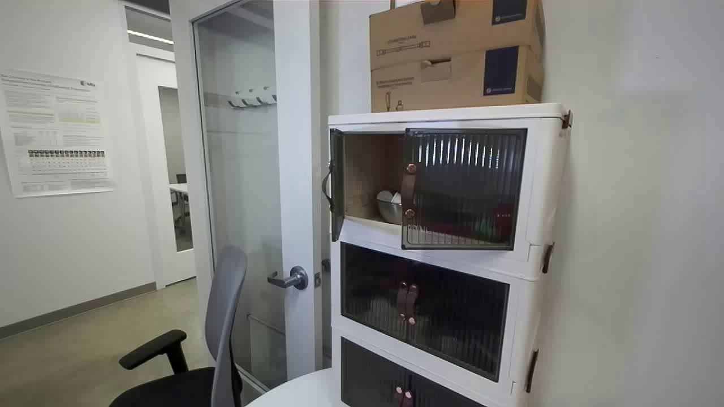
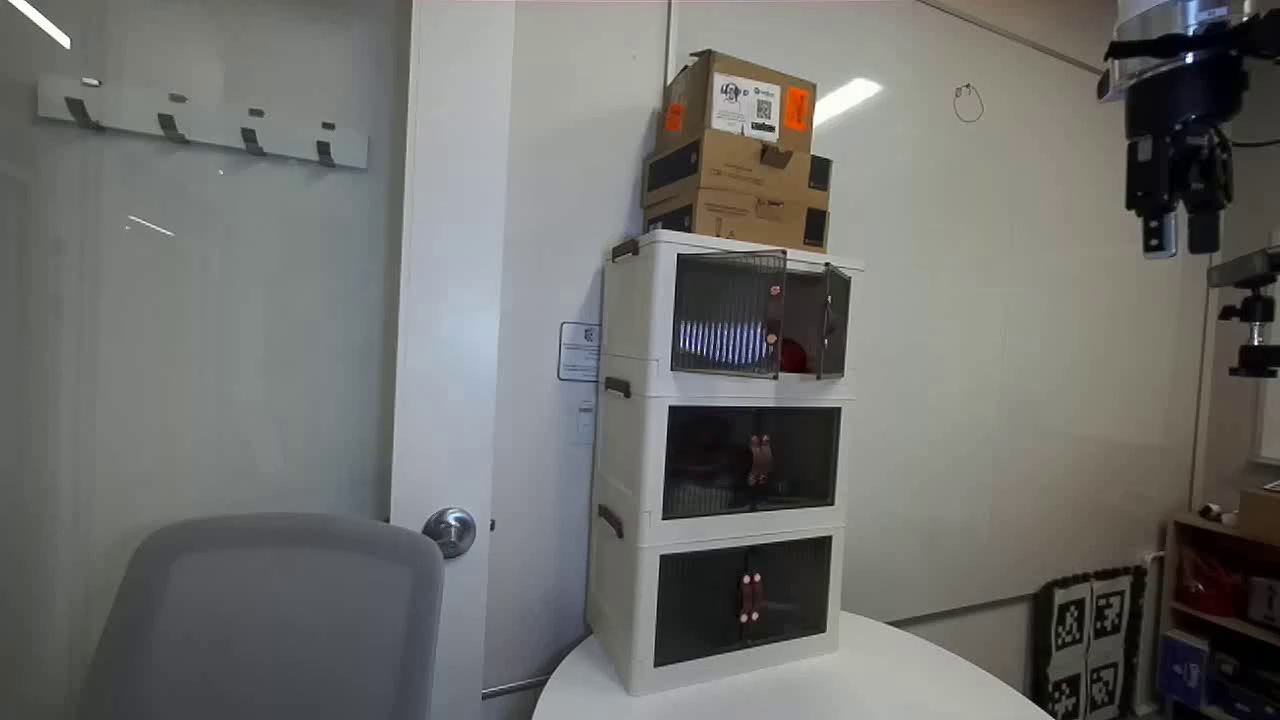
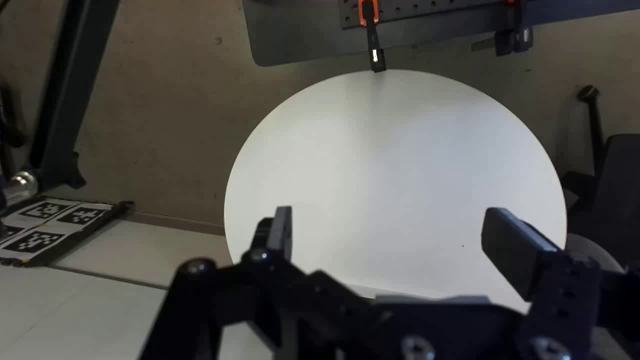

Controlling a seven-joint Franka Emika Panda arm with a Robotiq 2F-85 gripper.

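Observation:
My gripper is open, its two fingers wide apart above the round white table with nothing between them. In exterior view 2 the gripper (image 2: 1180, 240) hangs at the upper right, pointing down, well away from the white cabinet (image 2: 626, 480). That cabinet stands in three stacked tiers on the table. Both dark ribbed doors of its top tier stand ajar: the left door (image 1: 337, 186) is swung out wide, the right door (image 1: 465, 190) less so. Inside sits a metal bowl (image 1: 390, 209) with white things in it. A red object (image 2: 792, 355) shows through the gap. The middle doors (image 1: 424, 308) are closed.
Cardboard boxes (image 1: 455, 61) are stacked on the cabinet. A grey office chair (image 2: 270, 612) stands near the glass door. The white tabletop (image 3: 390, 162) is bare in the wrist view, with a black bench (image 3: 300, 36) beyond its edge.

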